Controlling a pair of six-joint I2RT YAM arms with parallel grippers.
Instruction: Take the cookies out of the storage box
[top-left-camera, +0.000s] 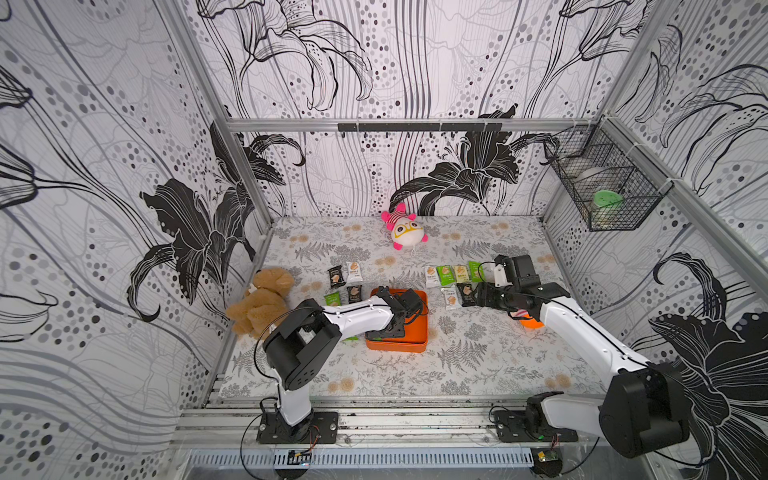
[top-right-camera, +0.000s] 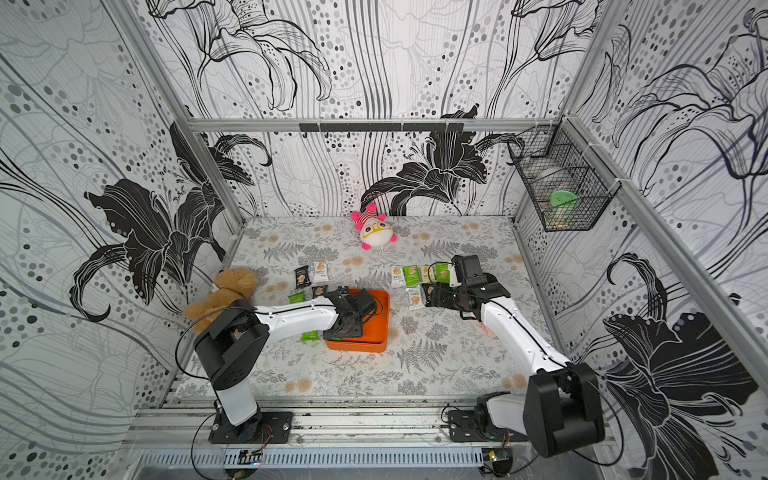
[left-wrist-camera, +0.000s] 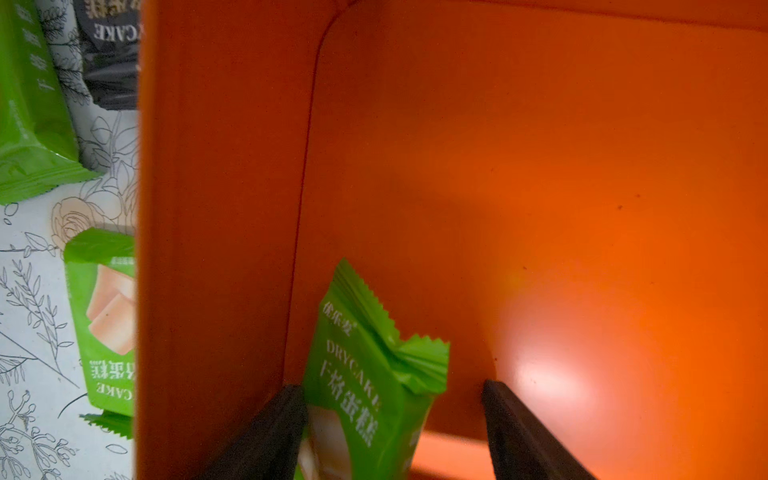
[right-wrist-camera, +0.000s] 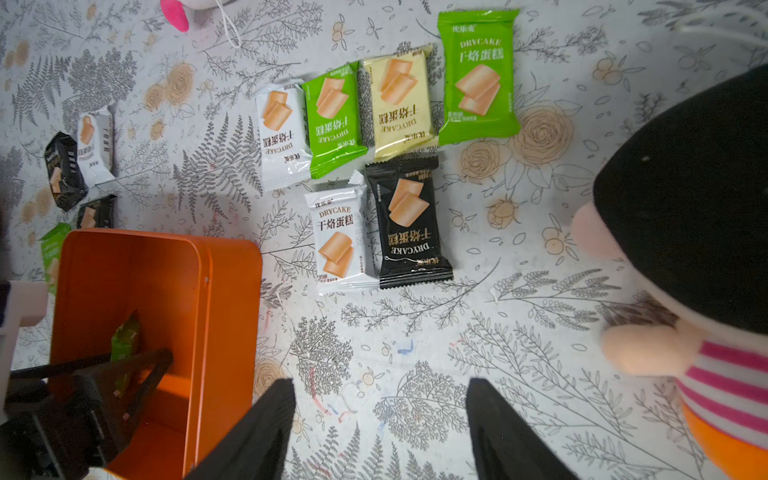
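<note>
The orange storage box (top-left-camera: 414, 336) sits at the table's middle, with my left gripper open inside it. A green DRYCAKE packet (left-wrist-camera: 352, 368) leans in the box between the left gripper's fingers, near the wall. My right gripper is over the table right of the box, fingers apart with nothing between them. Beyond it lie white (right-wrist-camera: 342, 240), black (right-wrist-camera: 410, 224), green (right-wrist-camera: 333, 120) and cream (right-wrist-camera: 400, 100) packets. More packets, green (left-wrist-camera: 104, 320) and dark (left-wrist-camera: 108, 56), lie left of the box.
A teddy bear (top-left-camera: 257, 304) lies at the left, a pink-and-white plush (top-left-camera: 406, 230) at the back. A doll (right-wrist-camera: 704, 224) lies at the right. A wire basket (top-left-camera: 608, 184) hangs on the right wall. The front table area is mostly clear.
</note>
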